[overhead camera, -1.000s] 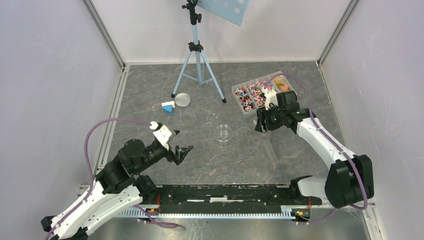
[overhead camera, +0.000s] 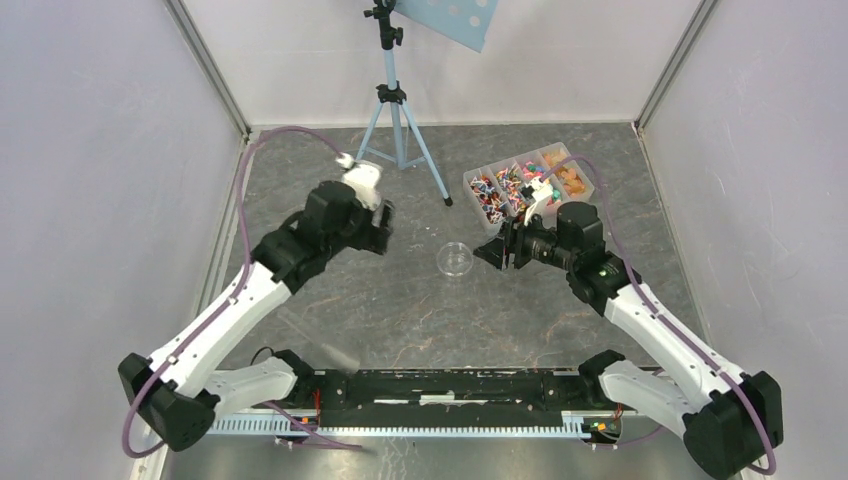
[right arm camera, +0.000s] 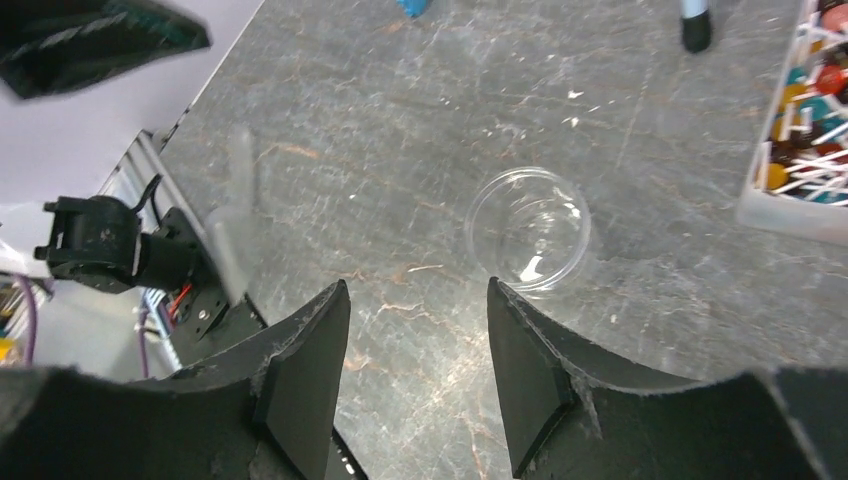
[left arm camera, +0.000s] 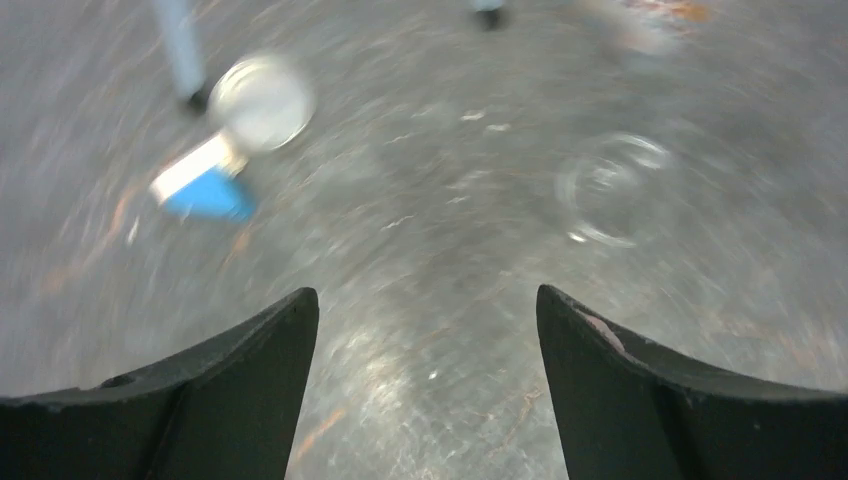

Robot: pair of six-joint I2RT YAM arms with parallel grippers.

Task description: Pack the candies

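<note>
My left gripper is part open and empty, blurred in the top view over the back left. Below it in the left wrist view are a silver lid (left arm camera: 264, 100) and a blue-and-white object (left arm camera: 205, 190). My right gripper stands open over the middle, just right of a clear round container (overhead camera: 455, 260), with nothing between its fingers. A divided tray of candies (overhead camera: 525, 180) lies at the back right, lollipops among them.
A light-blue tripod (overhead camera: 395, 140) stands at the back, its feet near the lid and tray. The front and middle of the grey floor (overhead camera: 440, 325) are mostly clear. Walls enclose both sides.
My left gripper has swung up and back from the front left, now hiding the lid in the top view. My right gripper has moved slightly left toward the clear container.
</note>
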